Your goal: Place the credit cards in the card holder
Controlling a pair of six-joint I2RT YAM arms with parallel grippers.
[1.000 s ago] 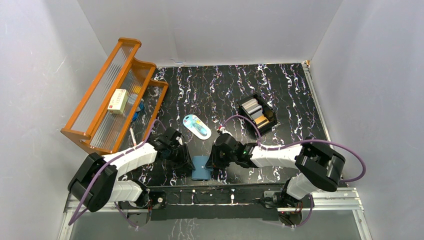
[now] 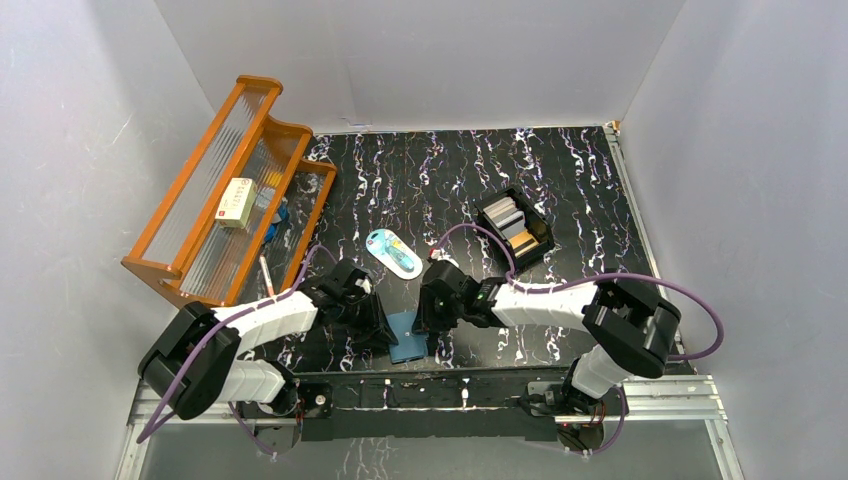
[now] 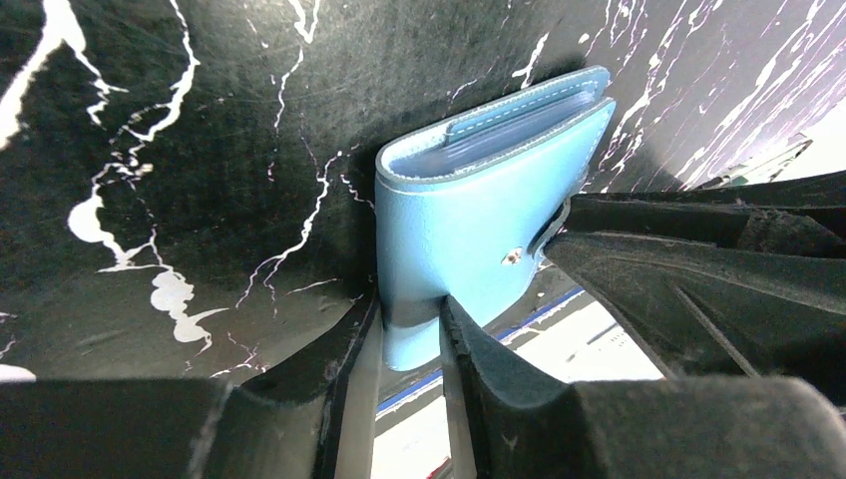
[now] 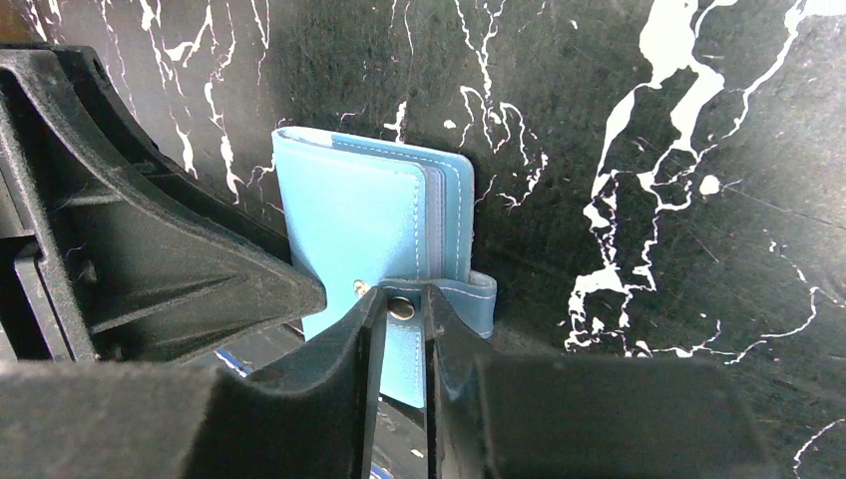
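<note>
The light blue card holder (image 2: 407, 342) lies closed on the table's front part, slightly turned. In the left wrist view, my left gripper is shut on the holder's folded edge. Clear sleeves (image 3: 514, 130) show between its covers. My right gripper is at the holder's opposite side, its fingers narrowly parted around the strap (image 4: 459, 291). A snap on the strap (image 4: 401, 308) sits apart from the metal stud (image 4: 360, 287) on the cover, so the strap is unfastened. Whether the fingers press on it is unclear.
A black box (image 2: 545, 240) with flat card-like items stands at right. A packaged item (image 2: 396, 254) lies behind the holder. The wooden shelf (image 2: 225, 180) with a cream box (image 2: 237, 203) fills the left. The table's back middle is clear.
The holder has shifted slightly right and turned a little, with the left gripper moving along. The right arm has drawn slightly leftward at its elbow, its fingers staying by the strap.
</note>
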